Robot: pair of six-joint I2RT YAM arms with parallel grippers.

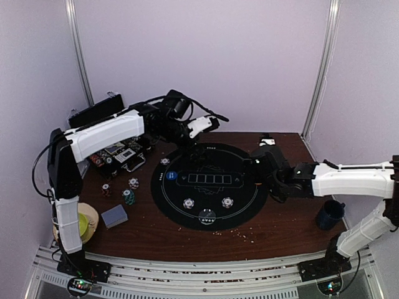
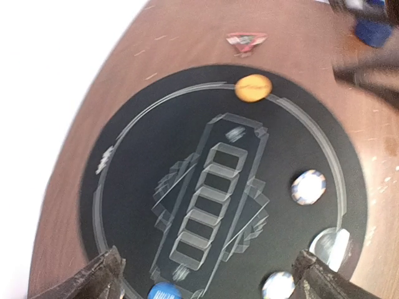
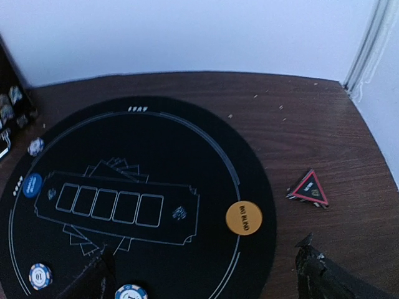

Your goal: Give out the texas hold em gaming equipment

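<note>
A round black poker mat lies on the table. White-and-blue chips rest on it, among them a near-left chip and a near-right chip. Toward the mat's left is a blue disc; the orange Big Blind disc lies at its right. A red-edged black triangle sits on bare wood beyond that disc. My left gripper is open above the mat's back part, holding nothing. Over the mat's right side, my right gripper is also open and empty, its arm covering most of the Big Blind disc from above.
Left of the mat stand chip stacks, one green. A blue card box lies nearer. The open chip case is behind, partly under my left arm. A plate is at front left, a dark blue mug at right.
</note>
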